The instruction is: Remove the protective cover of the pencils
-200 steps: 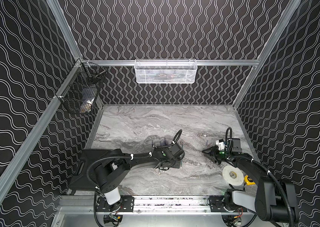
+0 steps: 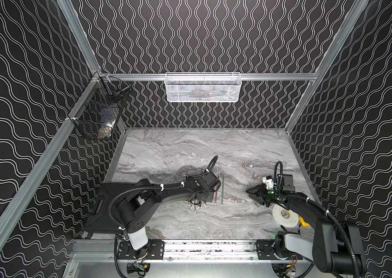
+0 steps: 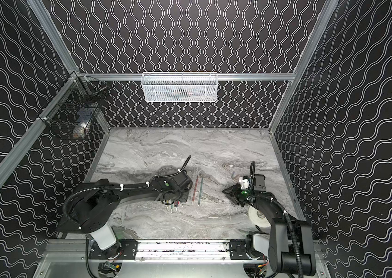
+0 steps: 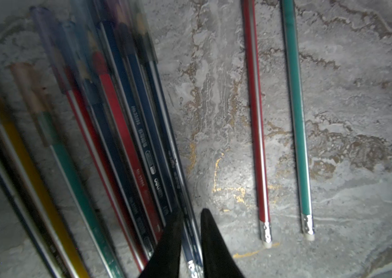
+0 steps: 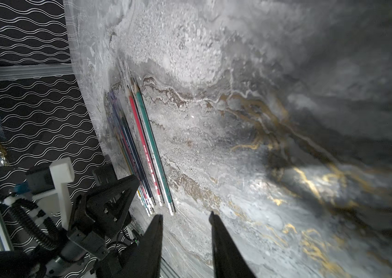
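A bundle of pencils, several with translucent caps at their tips, lies on the marble table, most clearly seen in the left wrist view. To their right a bare red pencil and a bare green pencil lie apart, parallel. My left gripper is low over the bundle's eraser ends, fingers part open; whether anything is between them is unclear. My right gripper is low over bare table to the right of the pencils, part open with nothing between its fingers.
A white roll and a yellow tape measure lie at the front right. A black case is at the left. Mesh baskets hang on the walls. The back of the table is clear.
My left gripper has shifted left from a second ago, uncovering the red and green pencils in the top left view. My right gripper has moved slightly toward the front left.
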